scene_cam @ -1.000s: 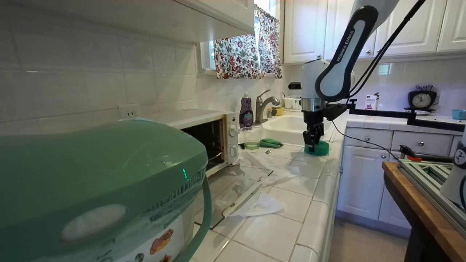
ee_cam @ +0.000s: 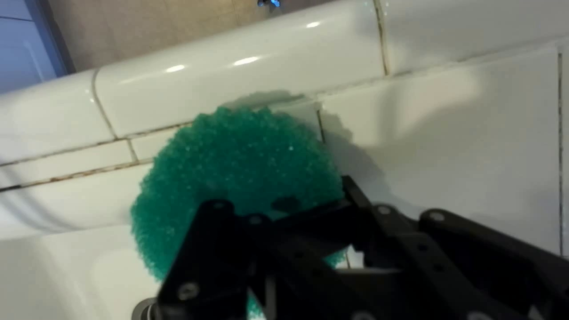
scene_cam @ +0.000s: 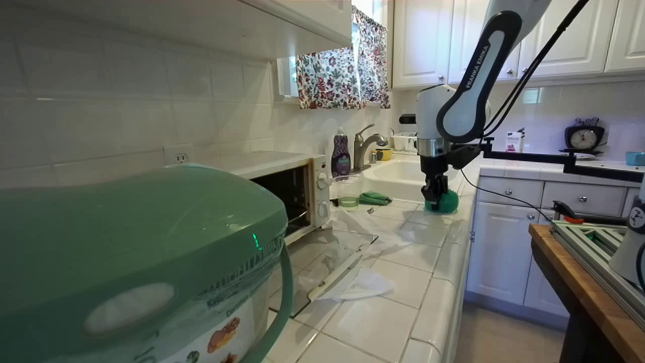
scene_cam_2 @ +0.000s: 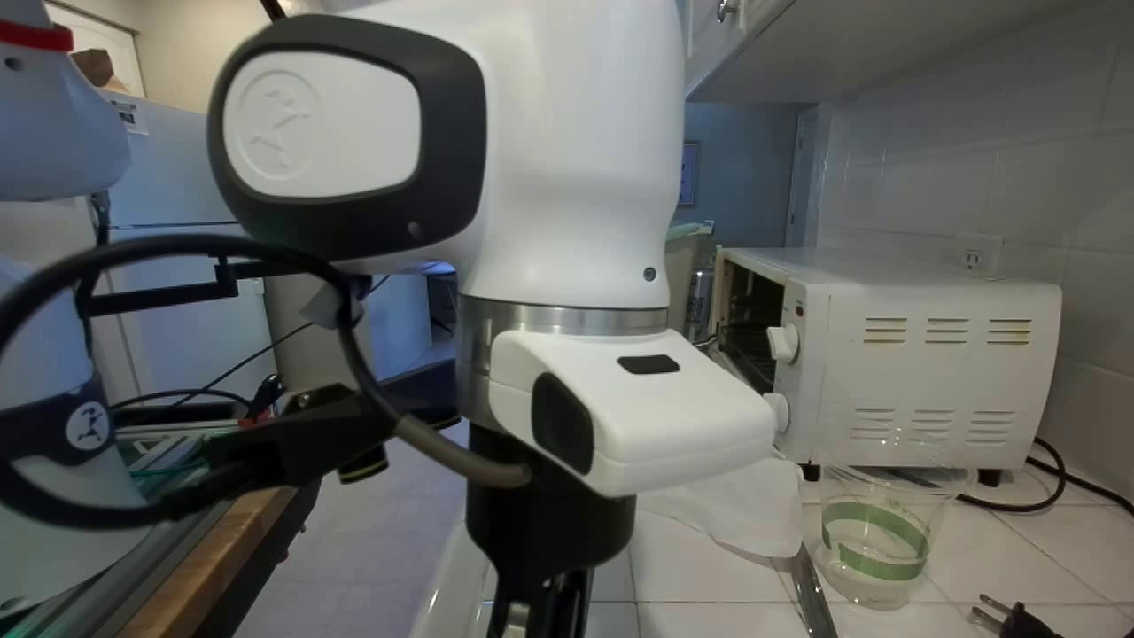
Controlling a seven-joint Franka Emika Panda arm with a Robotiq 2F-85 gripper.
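A round, rough-textured green sponge [ee_cam: 240, 154] is at the counter's front edge beside the sink, filling much of the wrist view. My gripper is shut at the sponge, its dark fingers in front of the lower part. The pinched spot itself is mostly hidden behind the fingers. In exterior view 1 the sponge [scene_cam: 447, 202] stands tilted up against the gripper [scene_cam: 432, 202], low over the white tiles. Exterior view 2 cuts off the fingertips and does not show the sponge.
Beyond the sponge lies the white sink [scene_cam: 396, 172]. A green cloth [scene_cam: 375, 198] and a clear cup [scene_cam_2: 873, 553] are nearby. The toaster oven [scene_cam_2: 925, 351] stands open, with plastic wrap [scene_cam: 366, 284] in front. Bare tiles [scene_cam: 405, 275] lie along the counter's front.
The gripper's fingers have come together from a wider spread. The sponge, flat on the tiles before, is now tilted up and shows more of its round face. The arm has barely moved.
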